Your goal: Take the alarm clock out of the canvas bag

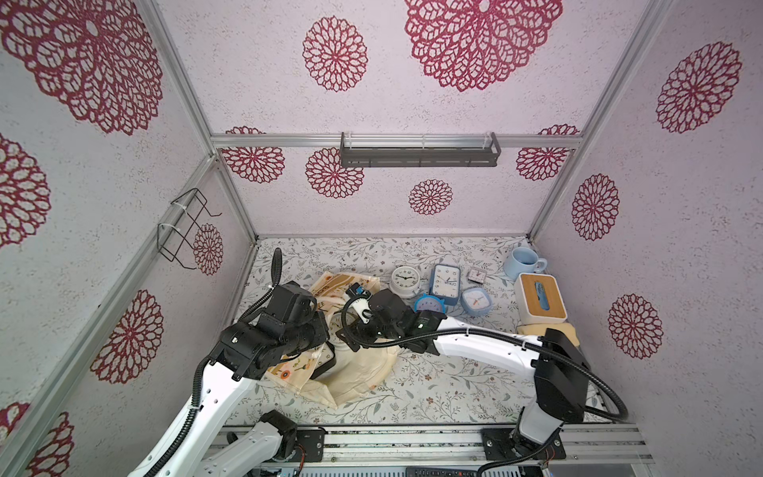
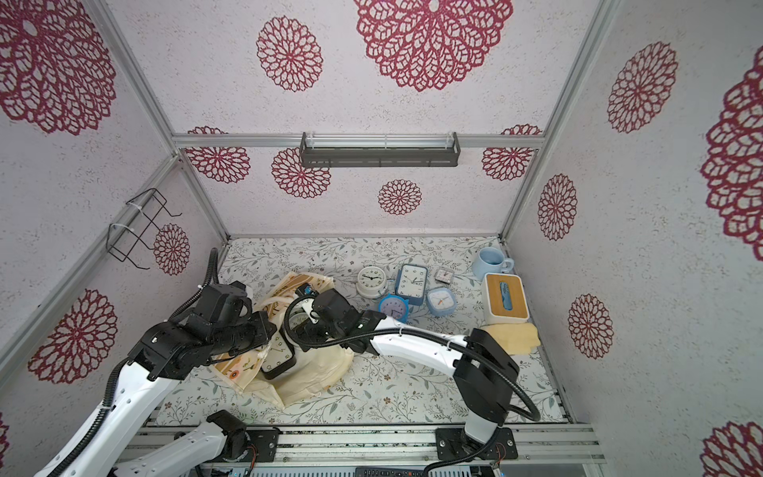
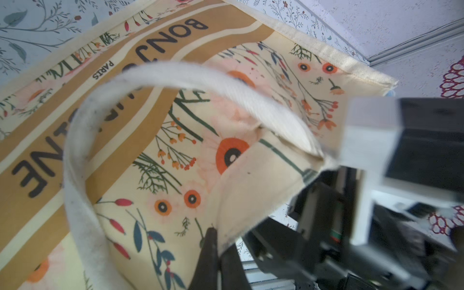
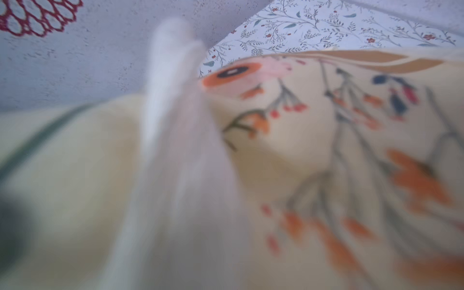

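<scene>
The floral canvas bag (image 1: 361, 381) lies spread at the left of the table. A black-framed clock (image 2: 278, 371) rests in its opening, partly covered by the left arm. Behind the right gripper, part of a pale round clock (image 2: 299, 320) shows. My left gripper is shut on a thin cream hem of the bag, near a loop of white handle (image 3: 77, 145). Over the bag's far part, my right gripper (image 2: 300, 327) stands open beside the round clock. In the right wrist view, a blurred white handle (image 4: 181, 169) crosses in front of the print.
Right of the bag stand a white clock (image 1: 405, 280), a blue rectangular clock (image 1: 445, 282), a blue round clock (image 1: 429, 303) and a light blue clock (image 1: 477, 300). A mug (image 1: 522, 262) and tissue box (image 1: 521, 300) line the right side. The table's front middle is clear.
</scene>
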